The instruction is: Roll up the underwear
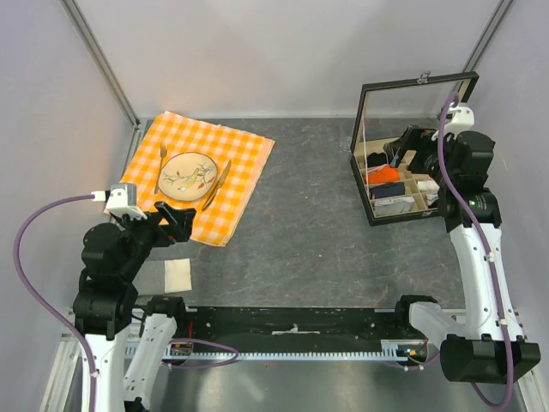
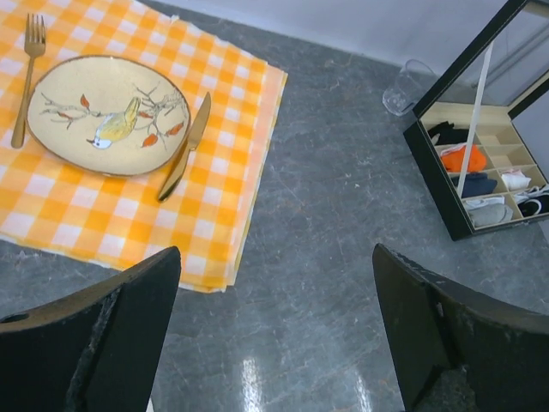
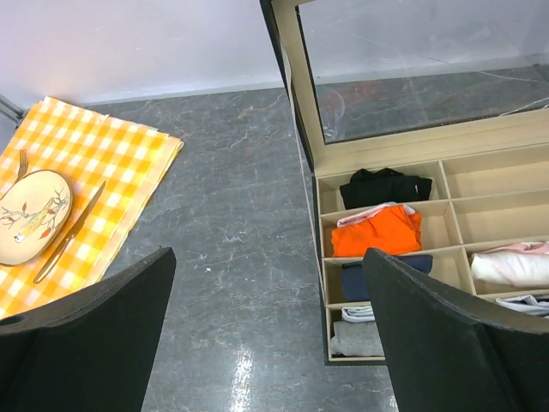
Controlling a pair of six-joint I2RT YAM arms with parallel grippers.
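An open, lidded organizer box (image 1: 371, 215) stands at the right of the table, with folded garments in its compartments: black (image 3: 382, 187), orange (image 3: 386, 230), navy (image 3: 350, 280), grey (image 3: 355, 337) and white with pink (image 3: 515, 268). My right gripper (image 1: 401, 146) hangs open above the box, with nothing between its fingers. My left gripper (image 1: 178, 225) is open and empty above the front edge of the checked cloth at the left.
A plate (image 1: 187, 176) with a fork (image 1: 159, 166) and knife (image 1: 216, 184) lies on the orange checked cloth (image 1: 240, 153). A small pale cloth (image 1: 177, 275) lies near the front left. The table's middle is clear. A glass (image 2: 403, 86) stands behind the box.
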